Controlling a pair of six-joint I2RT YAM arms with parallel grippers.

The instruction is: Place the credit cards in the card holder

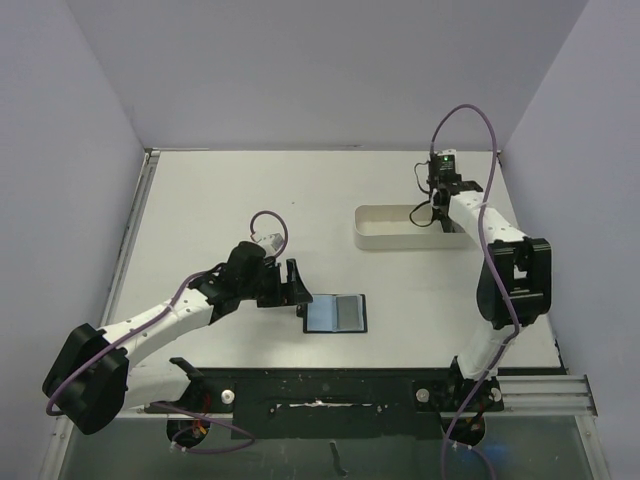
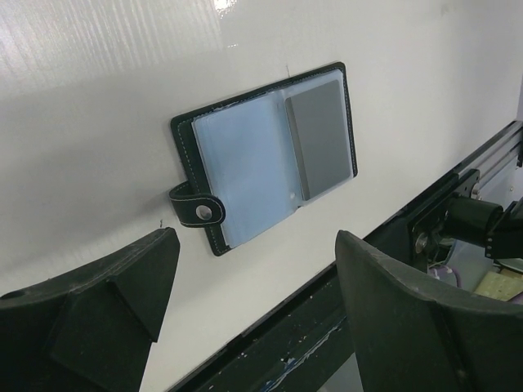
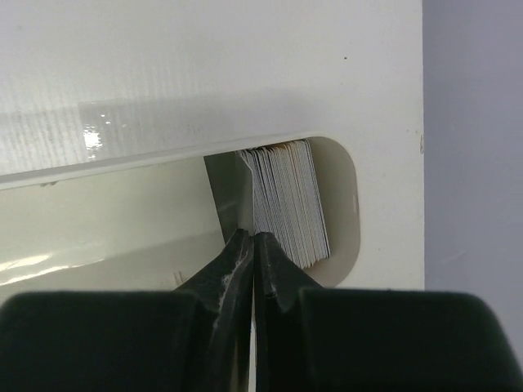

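The dark-edged card holder lies spread on the table in the left wrist view, with clear bluish sleeves, a grey pocket and a snap strap at one side. My left gripper hovers over it, open and empty. In the right wrist view, several credit cards stand packed on edge at the right end of the white box. My right gripper is shut on the leftmost card of that row. The fingers hide its lower part.
The long white box stands at the back right, its rim close around the right gripper. Left of the cards its inside is empty. Bare table lies between box and holder.
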